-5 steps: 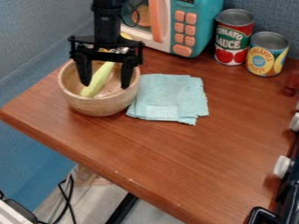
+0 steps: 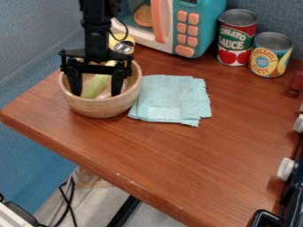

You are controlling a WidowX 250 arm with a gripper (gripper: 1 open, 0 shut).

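Note:
My black gripper [image 2: 96,78] is down inside the wooden bowl [image 2: 99,105] at the back left of the table, its fingers on either side of a pale green elongated item [image 2: 96,85] lying in the bowl. Whether the fingers touch or grip it is hard to tell. A folded light blue cloth [image 2: 171,101] lies right of the bowl. Something yellow shows behind the gripper.
A teal toy microwave [image 2: 190,27] stands at the back, with a tomato sauce can [image 2: 236,40], a second can [image 2: 271,58] and a small red bottle [image 2: 296,84] to its right. A black appliance edges the right side. The table's front is clear.
My gripper has shifted and lowered into the bowl over the green item, after moving left over the last second.

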